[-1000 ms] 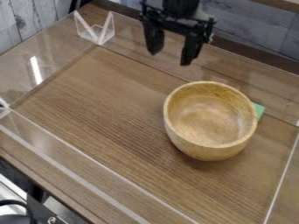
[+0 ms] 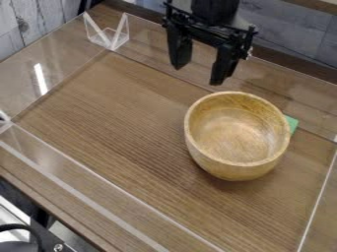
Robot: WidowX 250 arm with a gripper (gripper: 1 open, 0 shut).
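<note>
My black gripper (image 2: 203,51) hangs over the wooden surface (image 2: 93,128) at the top centre of the camera view, its two dark fingers pointing down and spread apart, with nothing visible between them. A wooden bowl (image 2: 237,161), empty, sits below and to the right of the gripper. Behind the bowl's right rim lies a small green object (image 2: 291,125), partly hidden by it.
A white wire-like stand or marking (image 2: 108,30) is at the upper left. The left and lower middle of the surface is clear. Dark cables (image 2: 19,236) lie beyond the edge at the bottom left.
The gripper has come slightly down in the view, toward the bowl, since about a second ago. The bowl and green object have not moved.
</note>
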